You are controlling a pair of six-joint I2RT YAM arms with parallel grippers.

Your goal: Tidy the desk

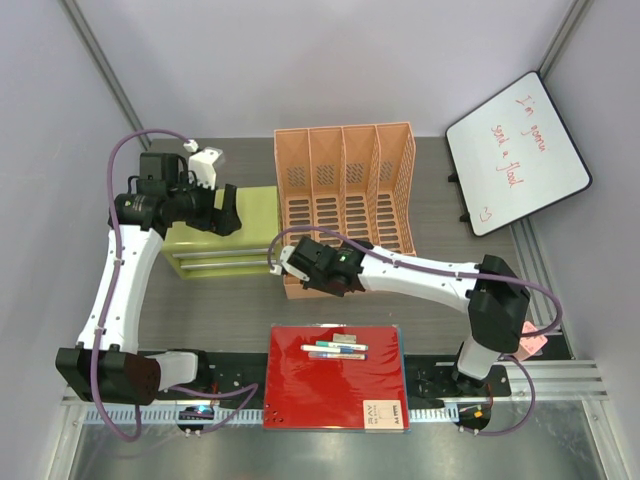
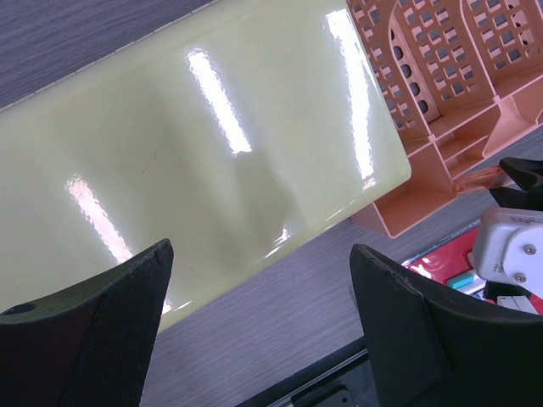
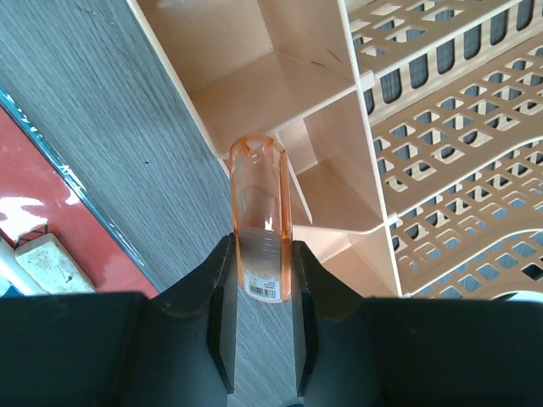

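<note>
My right gripper holds a clear orange plastic item (image 3: 259,191) with a barcode label between its fingers, over the front compartments of the peach desk organizer (image 1: 345,140). In the left wrist view the same item (image 2: 475,180) is at the organizer's front corner. My left gripper stands open above the glossy pale green box (image 2: 195,170), left of the organizer, with nothing between its fingers.
A red folder (image 1: 330,390) with several markers (image 1: 335,348) lies at the front centre. A whiteboard (image 1: 515,150) stands at the back right. Bare desk (image 1: 210,310) shows in front of the green box.
</note>
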